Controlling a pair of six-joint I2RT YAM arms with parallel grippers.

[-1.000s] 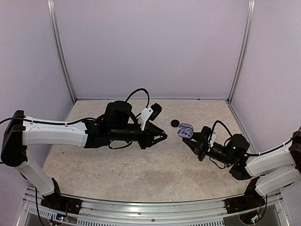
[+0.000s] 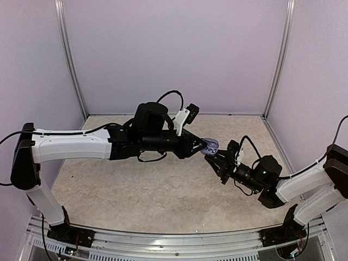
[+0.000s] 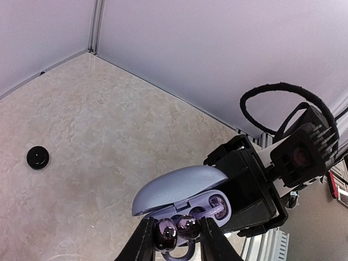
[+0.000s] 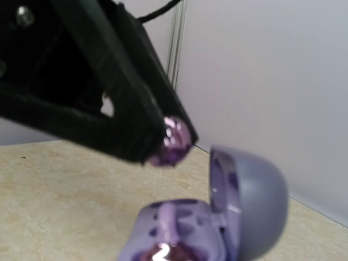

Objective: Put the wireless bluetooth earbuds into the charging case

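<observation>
Held up by my right gripper [image 2: 215, 158], the lilac charging case [image 3: 182, 190] has its lid raised and its slots exposed. One shiny purple earbud [image 4: 169, 251] sits in one side of the case, its pale stem upward. My left gripper is shut on the other earbud [image 3: 166, 235], whose glossy ends and curved band show between the fingers. In the right wrist view this held earbud [image 4: 176, 142] hangs above the case, apart from it, over the slot side by the open lid [image 4: 255, 201]. My right fingers' grip is largely hidden behind the case.
A small black disc [image 3: 38, 157] lies on the table; in the top view the left gripper covers it. The beige tabletop [image 2: 147, 196] is otherwise clear, with pale walls around it.
My left gripper has moved right and up in the top view, from well apart to right beside the case. The right gripper and case have shifted slightly left.
</observation>
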